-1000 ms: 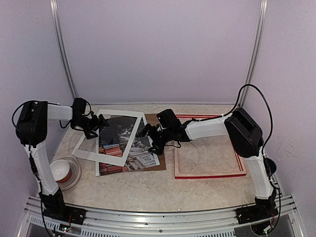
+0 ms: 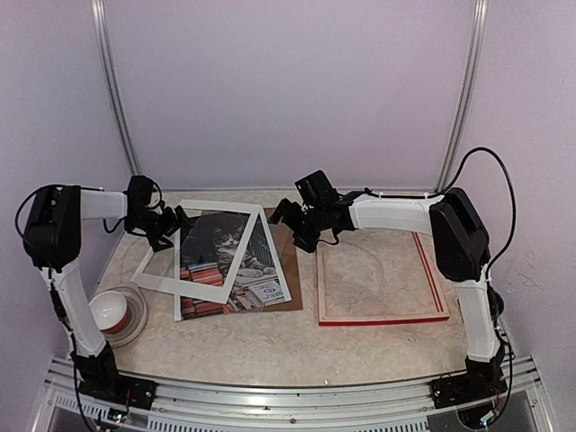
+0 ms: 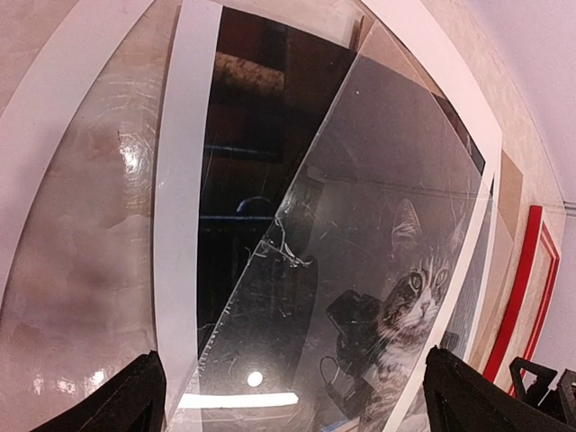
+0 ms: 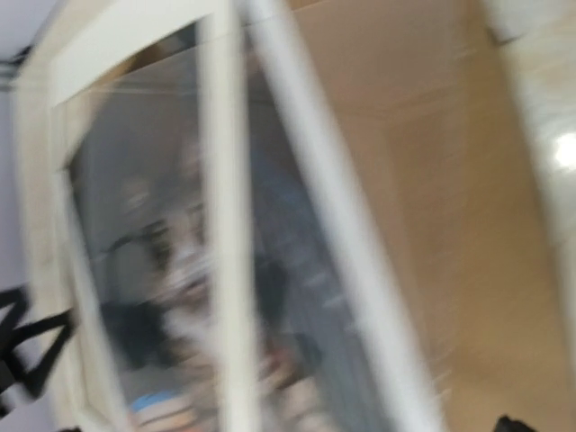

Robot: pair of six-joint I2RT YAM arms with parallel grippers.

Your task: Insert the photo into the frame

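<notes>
The cat photo lies flat on a brown board. Askew across it rests a white mat border, which leaves part of the photo's right side outside its opening. On the right lies the red-edged frame. My left gripper hangs open over the mat's left side; in the left wrist view its fingers stand wide apart with nothing between them. My right gripper, also open and empty, is above the board's right edge near the frame. The right wrist view is blurred, with its fingers barely showing.
A white bowl on stacked plates stands at the front left. Behind the right arm is a dark round object. Bare tabletop stretches along the front.
My right gripper has moved back and to the right, away from the photo toward the frame's left side. The left gripper has shifted slightly left. Photo, mat and frame lie unmoved.
</notes>
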